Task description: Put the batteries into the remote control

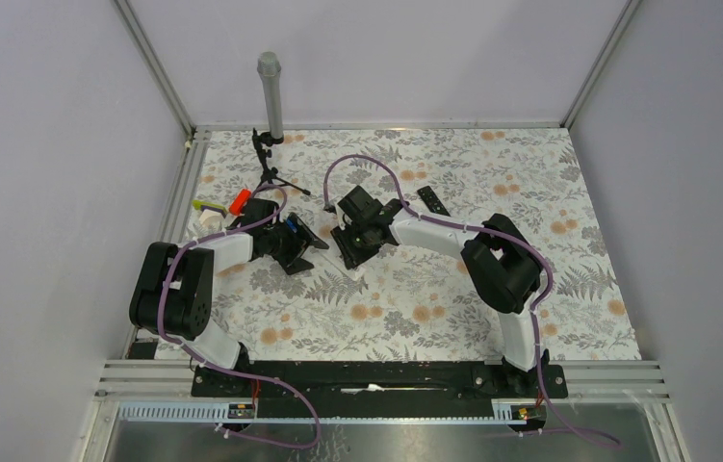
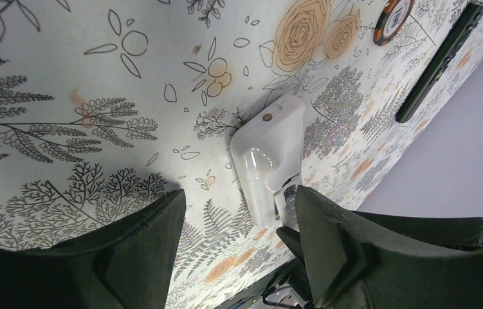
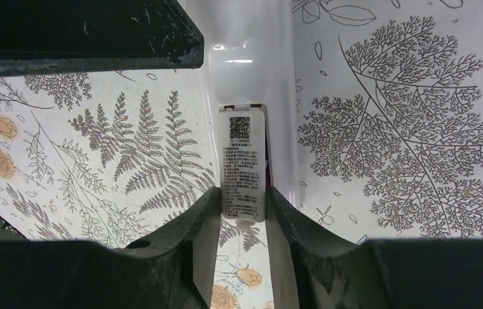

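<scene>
The white remote control [image 3: 282, 77] lies on the patterned table between my two grippers, its battery bay facing up. Over the bay sits its printed cover [image 3: 243, 164], slightly askew, with a dark purple sliver along one edge; the rest of the bay's inside is hidden. My right gripper has a finger flush against each side of this cover. In the left wrist view, the remote's rounded end [image 2: 269, 138] lies beyond my left gripper, which is open with nothing between its fingers. One black left finger [image 3: 97, 38] reaches close to the remote's far end.
A black remote [image 1: 432, 200] lies toward the back, beyond the right arm. Behind the left arm are a red object [image 1: 239, 202], a yellow-green item [image 1: 209, 206] and a stand [image 1: 269, 173]. The table's front middle is clear.
</scene>
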